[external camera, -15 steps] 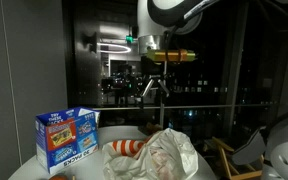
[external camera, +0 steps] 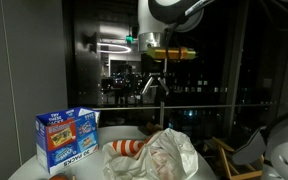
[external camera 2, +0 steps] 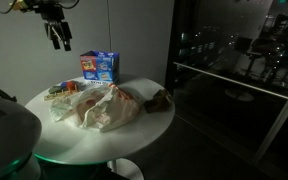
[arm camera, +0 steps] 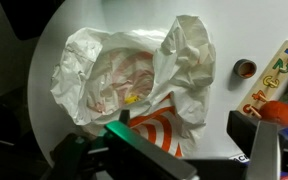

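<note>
High above the round white table (external camera 2: 134, 135), my gripper (external camera: 154, 85) hangs with its fingers apart and nothing between them. A crumpled white plastic bag (arm camera: 134, 85) lies on the table with its mouth spread upward in the wrist view. Against the bag is an orange-and-white striped item (arm camera: 162, 128), partly covered by it. A small yellow thing (arm camera: 132, 99) shows inside the bag. In the wrist view the dark fingers (arm camera: 254, 130) cross the lower edge, well above the bag and striped item.
A blue snack box (external camera: 68, 138) stands at the table's edge. Beside the bag are a small dark round cup (arm camera: 245, 68), a wooden board with coloured pieces (arm camera: 274, 80) and an orange-red ball (arm camera: 277, 113). A dark object (external camera 2: 159, 101) sits near the far edge.
The gripper has shifted only slightly over the last second and stays open. The bag, box and striped item have not moved.
</note>
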